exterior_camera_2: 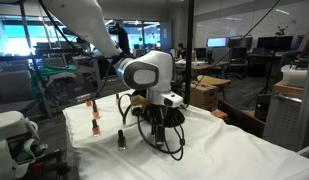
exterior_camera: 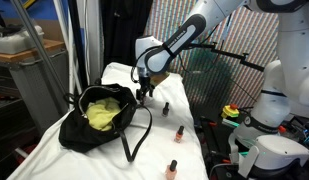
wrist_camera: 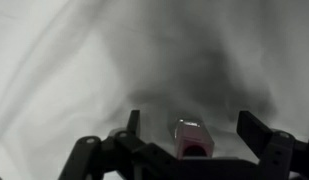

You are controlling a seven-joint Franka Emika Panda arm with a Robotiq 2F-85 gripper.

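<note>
My gripper is open, its two dark fingers spread apart in the wrist view. A small pinkish item with a dark round end [wrist_camera: 194, 140] shows at the bottom of that view, between the fingers in the picture and not visibly gripped. At the far part of the white-covered table, the gripper [exterior_camera: 147, 93] points down, close to the cloth, just right of the black bag [exterior_camera: 76, 128]. A yellow-green cloth [exterior_camera: 106, 112] lies inside the bag. From the other side, my gripper [exterior_camera_2: 159, 138] is low over the table, partly lost against the dark bag.
A dark small bottle [exterior_camera: 165, 109] and two pinkish ones, one [exterior_camera: 179, 133] mid-table and one [exterior_camera: 171, 170] nearer, stand along the right side in the first exterior view. The bag's black strap [exterior_camera: 130, 155] loops onto the cloth. White cloth [exterior_camera_2: 234, 160] lies bare to the right in the second exterior view.
</note>
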